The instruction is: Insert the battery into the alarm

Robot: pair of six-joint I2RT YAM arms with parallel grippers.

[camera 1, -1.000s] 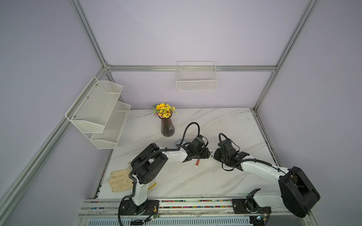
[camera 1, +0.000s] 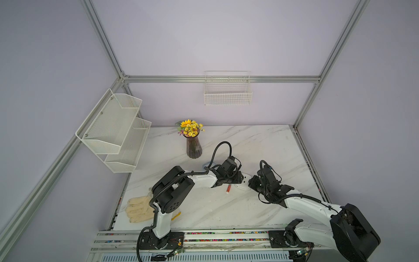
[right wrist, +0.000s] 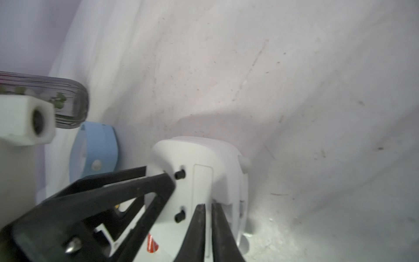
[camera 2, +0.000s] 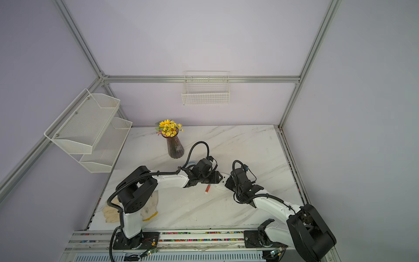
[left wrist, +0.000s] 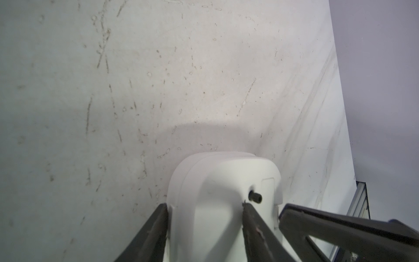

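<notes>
The white alarm stands between my grippers at the centre right of the table, with black posts and a recessed panel outline on its face in the right wrist view. My left gripper is at its left; the left wrist view shows fingertips against the white body, their exact grip unclear. My right gripper is close at its right; in the right wrist view its fingertips lie over the panel, apparently shut. A red battery lies on the table just in front of the alarm.
A vase of yellow flowers stands at the back, a light blue object behind the left gripper. Tan gloves lie front left. Wire baskets hang on the walls. The back right and front middle of the table are clear.
The right arm has shifted slightly right and down in the top left view. The left arm looks unchanged.
</notes>
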